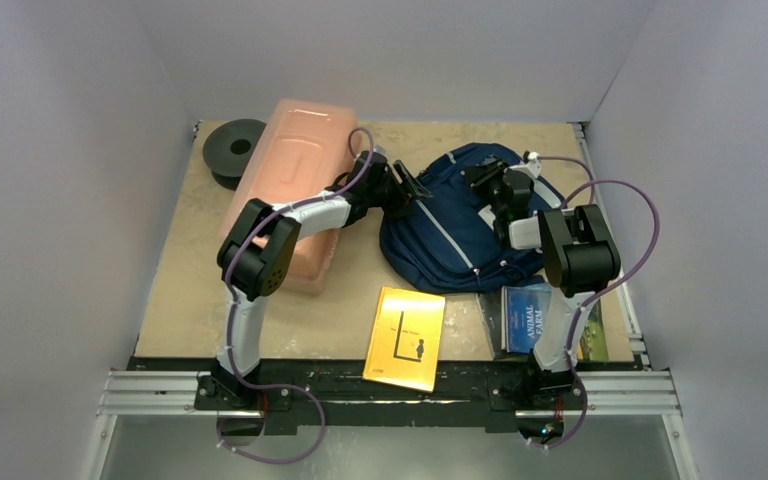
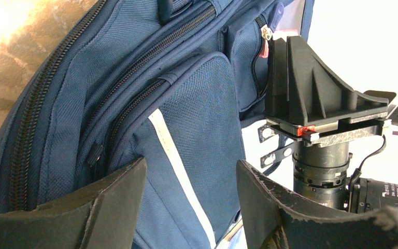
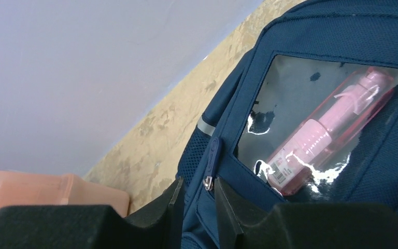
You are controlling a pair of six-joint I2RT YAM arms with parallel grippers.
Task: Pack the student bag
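Observation:
A navy backpack (image 1: 440,245) lies flat on the table, zips and a white stripe showing. My left gripper is part open over the bag's front panel and zips, nothing seen held. My right gripper is at a small zip pull (image 3: 212,155) beside a clear-window pocket holding a pink bottle (image 3: 311,140), its fingertips apart around the pull's end; whether it grips cannot be told. A yellow book (image 1: 404,338) and other books (image 1: 528,320) lie along the front edge.
A pink plastic box (image 1: 290,150) stands left of the bag, with a dark round spool (image 1: 222,150) behind it. The table (image 1: 175,300) is clear at the front left. Walls bound the back and sides.

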